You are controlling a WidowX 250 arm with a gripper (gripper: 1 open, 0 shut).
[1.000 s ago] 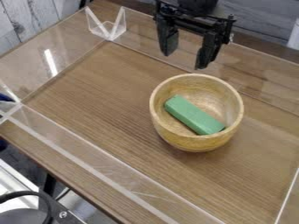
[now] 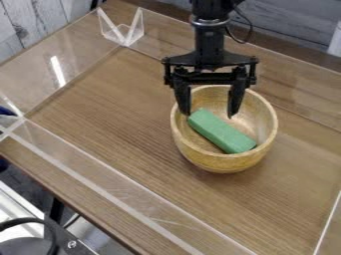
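Observation:
My gripper [image 2: 209,102] is black and stands open over a round tan bowl [image 2: 194,151], its two fingers reaching down at the bowl's rear rim, to either side. A green block [image 2: 221,131] lies slanted on the bottom of the bowl, below and between the fingers, apart from them.
A clear angular plastic piece [image 2: 123,28] sits at the back left of the wooden table [image 2: 87,129]. Free table surrounds the bowl to the left and front. A black cable lies at the lower left edge.
My gripper has come down from high at the back of the view to the bowl's rear rim. The bowl and green block look unmoved.

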